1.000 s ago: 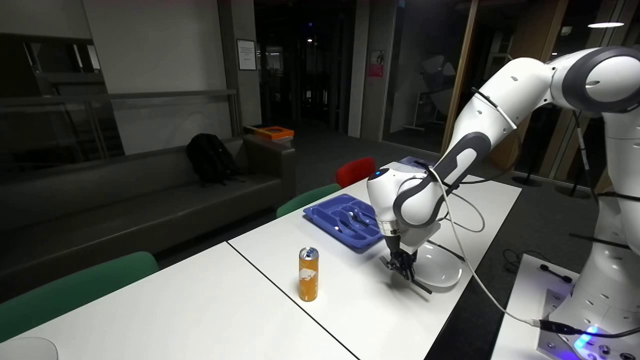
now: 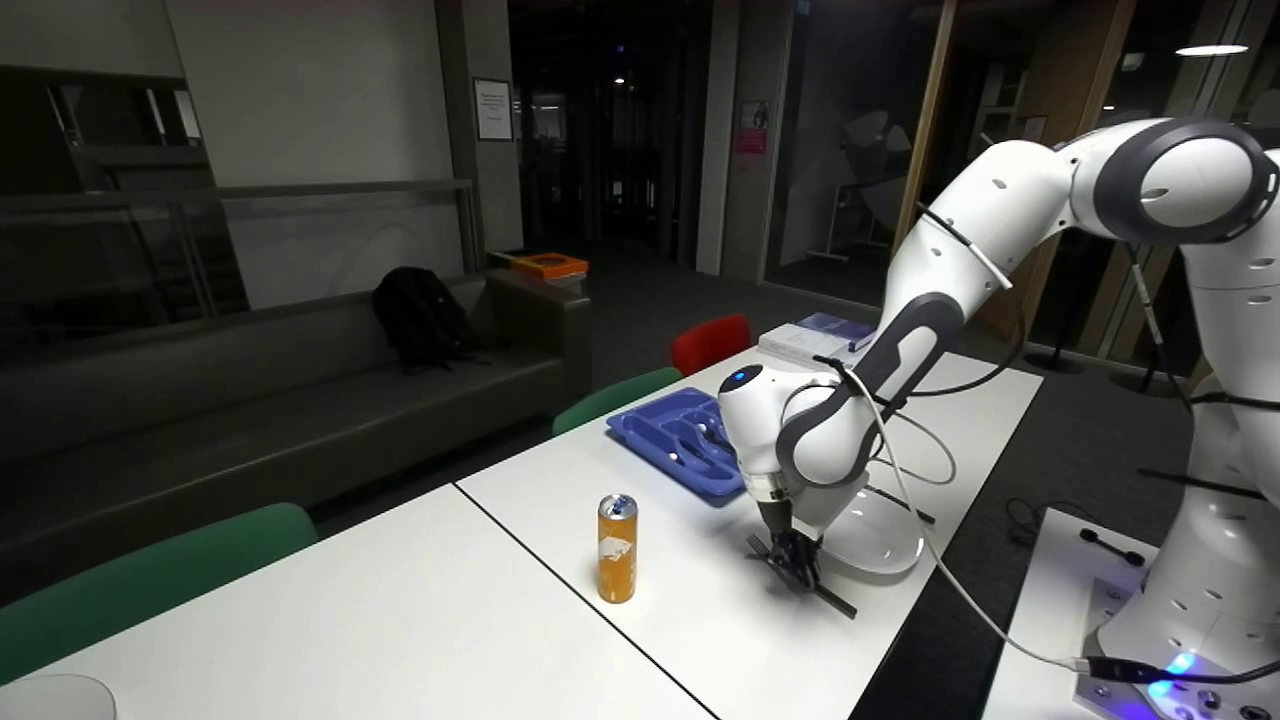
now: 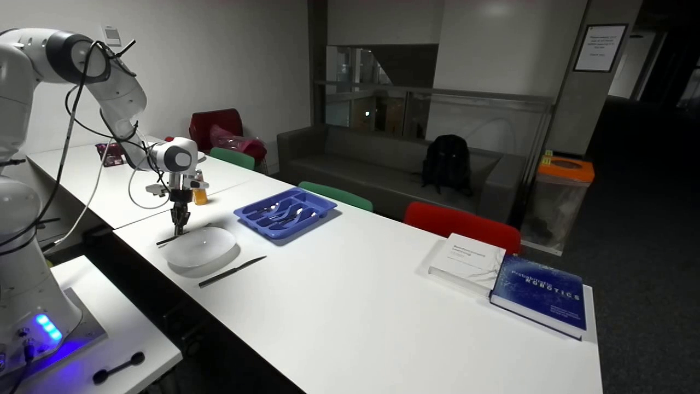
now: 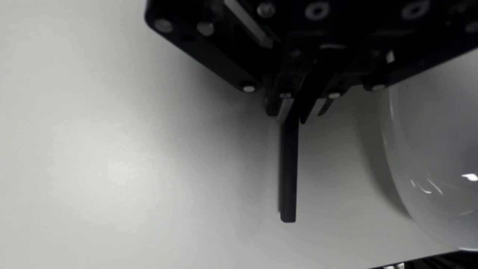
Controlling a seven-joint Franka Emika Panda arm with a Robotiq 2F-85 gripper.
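Note:
My gripper [image 2: 801, 576] points down and is shut on a black-handled utensil [image 2: 836, 601], beside the white plate [image 2: 878, 536]. The wrist view has the utensil's dark straight handle [image 4: 289, 175] reaching out from between the fingertips, with the plate [image 4: 441, 179] at the right, apart from it. Low over the table, the utensil has a thin shadow along its edge; whether it touches the surface is hard to tell. Its far end is too small to identify. On the other side of the plate lies a black knife [image 3: 233, 271].
A blue cutlery tray [image 3: 285, 231] with several utensils stands behind the plate. An orange can [image 2: 617, 552] stands upright near the table seam. Two books [image 3: 467, 261] lie at the far end. The table's front edge is close to the plate.
My gripper has moved slightly left and down in exterior view 1, carrying the utensil away from the plate. The plate, can and tray have stayed in place.

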